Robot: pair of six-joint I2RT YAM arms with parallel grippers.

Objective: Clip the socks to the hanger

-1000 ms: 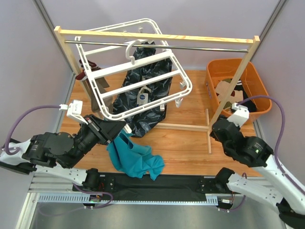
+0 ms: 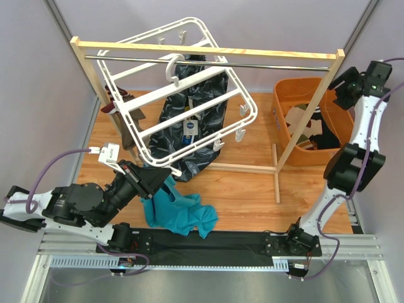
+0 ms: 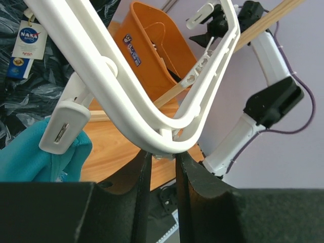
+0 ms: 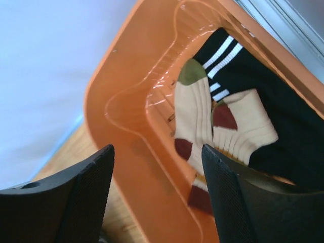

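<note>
The white hanger (image 2: pixel 189 116) hangs tilted from the rail, several clips along its bars. In the left wrist view its rounded corner (image 3: pixel 164 139) comes down to my left gripper; a pale bit of the hanger shows between the nearly closed fingertips. Maroon-tipped socks (image 2: pixel 117 95) hang on its left side. The orange bin (image 2: pixel 291 95) holds more socks: cream ones with maroon and olive patches (image 4: pixel 195 109), beside dark cloth with white stripes (image 4: pixel 253 76). Above the bin my right gripper stands open, nothing between its fingers.
A wooden frame (image 2: pixel 208 50) with a metal rail surrounds the hanger; its right leg (image 2: pixel 309 113) passes close to the bin. Black glossy bags (image 2: pixel 189 120) with a tag hang behind the hanger. Teal cloth (image 2: pixel 180 211) lies on the floor. Bare floor shows right of it.
My right arm has swung from the front right, up and over to the bin's far right side. The hanger has shifted slightly and tilted along with small left gripper movement.
</note>
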